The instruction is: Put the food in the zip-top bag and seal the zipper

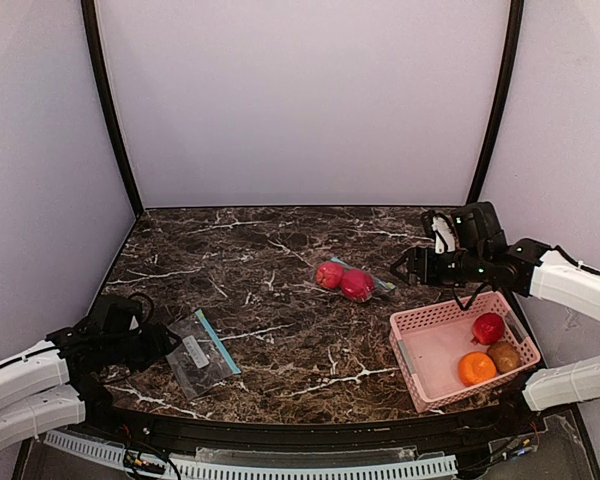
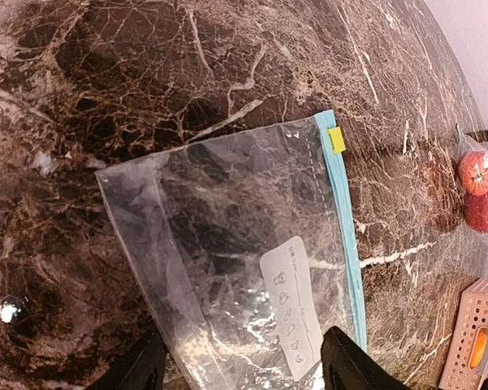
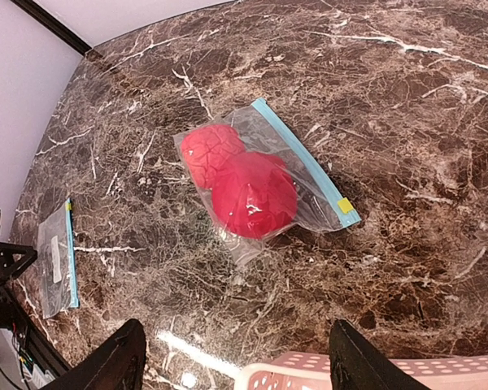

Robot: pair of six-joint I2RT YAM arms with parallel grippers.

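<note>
An empty zip bag (image 1: 195, 365) with a blue zipper strip and white label lies flat at front left; in the left wrist view the bag (image 2: 220, 211) fills the middle. My left gripper (image 1: 158, 340) is low beside its left edge, fingers apart, nothing between them. A second bag (image 3: 309, 191) holding two red fruits (image 3: 254, 195) lies flat at centre right. My right gripper (image 1: 412, 268) stands open above and right of that bag, empty.
A pink basket (image 1: 415, 390) at front right holds an orange (image 1: 477, 368), a red fruit (image 1: 488, 326) and a brown fruit (image 1: 504, 356). The marble surface's back is clear.
</note>
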